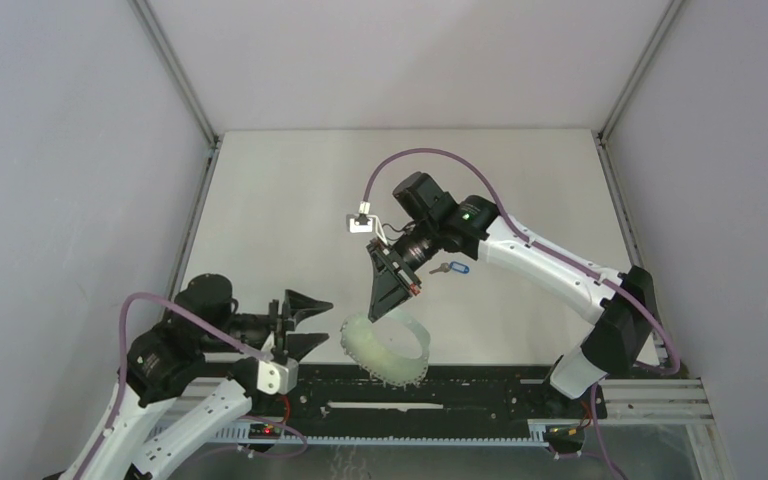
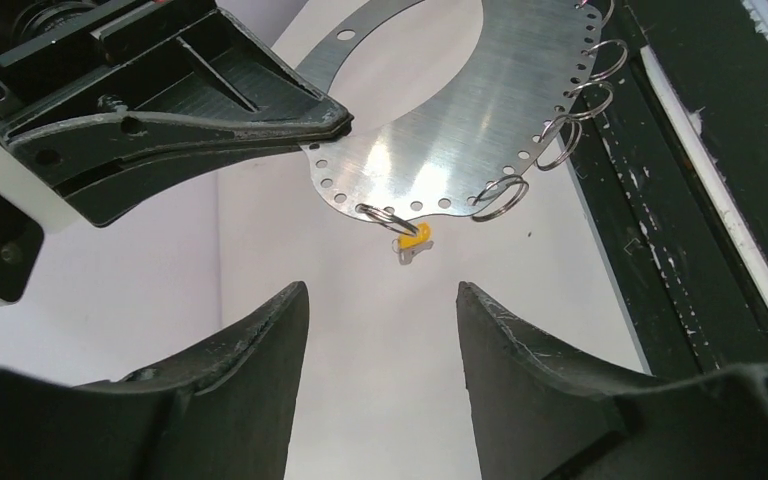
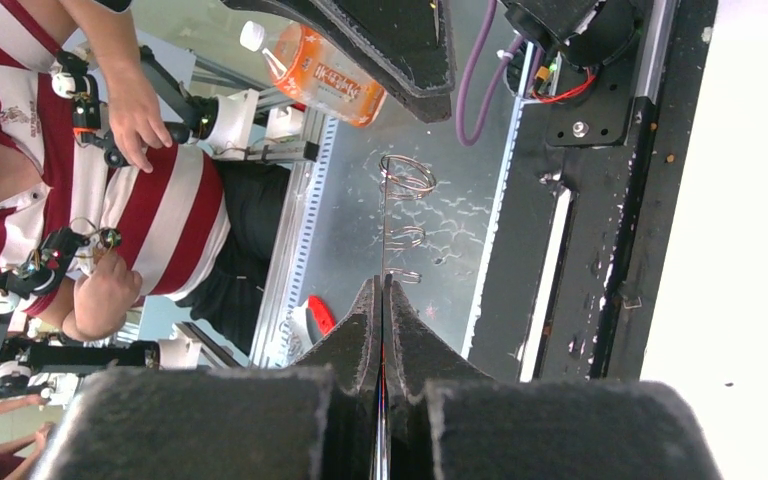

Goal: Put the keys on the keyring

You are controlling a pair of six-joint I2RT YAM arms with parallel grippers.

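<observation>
My right gripper [image 1: 377, 314] is shut on the keyring [image 1: 363, 345], a thin curved metal plate held above the table. Small wire rings [image 2: 501, 195] hang from holes along its edge. The right wrist view has the plate edge-on, a thin line rising from my fingertips. To the plate's left, my left gripper [image 1: 330, 321] stands open, apart from it, its gap empty in the left wrist view. A key with a blue tag [image 1: 459, 267] lies on the table right of the right gripper. A yellow-tagged key [image 2: 416, 238] shows beyond the plate in the left wrist view.
Much of the white table [image 1: 290, 200] is bare. Its front edge borders a dark rail with a white strip [image 1: 385, 405]. A seated person [image 3: 80, 190] and an orange bottle [image 3: 328, 75] appear beyond the rail in the right wrist view.
</observation>
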